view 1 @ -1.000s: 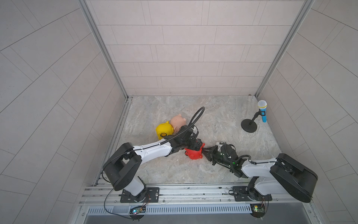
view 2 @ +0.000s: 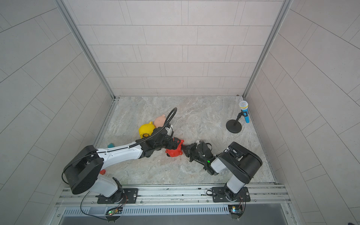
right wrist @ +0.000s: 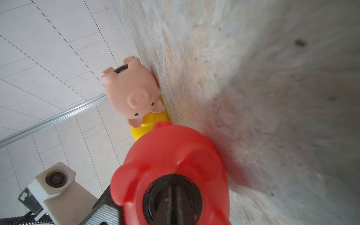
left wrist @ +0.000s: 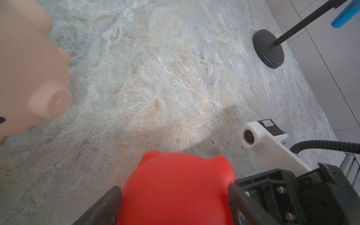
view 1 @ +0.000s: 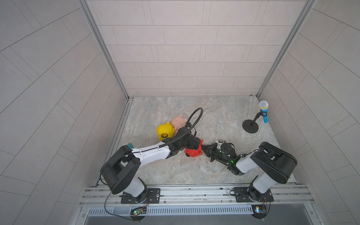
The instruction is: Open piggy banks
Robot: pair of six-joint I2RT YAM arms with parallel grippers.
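A red piggy bank lies on the stone table at the centre, between my two grippers. My left gripper is open around its body, blurred fingers at either side. My right gripper is shut, its narrow tips at the black round plug on the piggy bank's underside; whether they are inside or against it I cannot tell. A yellow piggy bank and a pink piggy bank stand behind the left arm.
A black stand holding a blue cylinder is at the back right. A small teal object is at the left. The back and front middle of the table are mostly clear.
Both grippers and the red piggy bank have shifted slightly left and toward the back. The right arm's elbow has swung inward to the left and up.
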